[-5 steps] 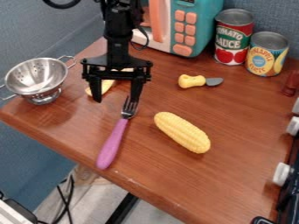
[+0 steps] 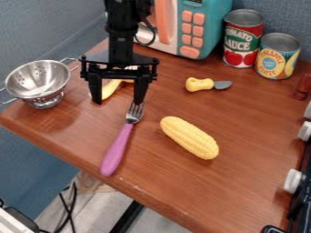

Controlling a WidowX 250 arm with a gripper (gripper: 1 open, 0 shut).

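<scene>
My black gripper [image 2: 118,95] hangs over the left-middle of the wooden table, its two fingers apart. Behind it, partly hidden, lies a yellow item [image 2: 111,87], perhaps a banana. A fork with a pink handle [image 2: 118,146] lies below the gripper, its tines near the right finger. A toy corn cob [image 2: 190,138] lies to the right of the fork.
A steel colander [image 2: 38,84] sits at the left edge. At the back stand a teal toy microwave [image 2: 209,27], a tomato sauce can [image 2: 242,45] and another can [image 2: 277,58]. A small yellow-handled tool [image 2: 199,85] lies mid-right. Dark appliance at right edge.
The gripper has shifted slightly over the last second, uncovering a little more of the fork's tines. The objects on the table look unchanged.
</scene>
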